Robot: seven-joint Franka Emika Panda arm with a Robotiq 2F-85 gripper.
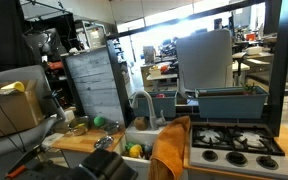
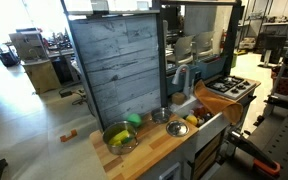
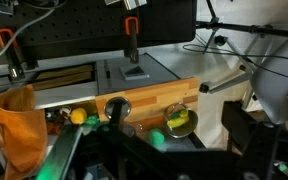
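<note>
In the wrist view my gripper is open, its dark fingers spread wide at the lower left and lower right. Nothing shows between them except the counter, well beyond. A metal pot (image 2: pixel 107 146) with something yellow inside stands on the wooden counter (image 2: pixel 154 151). Beside it lies a green object (image 3: pixel 156 138). A round metal lid or bowl (image 3: pixel 117 107) rests closer to the sink. Several colourful toy foods (image 1: pixel 136 151) sit in the sink, and an orange cloth (image 1: pixel 171 150) drapes over the counter's front to its right.
The stove (image 1: pixel 236 148) stands right of the cloth. A faucet (image 1: pixel 142 105) rises behind the sink, with a blue shelf box (image 1: pixel 229 107) at the back. A grey plank-patterned panel (image 2: pixel 120 75) walls off the counter's rear. Bare wood shows between pot and lid.
</note>
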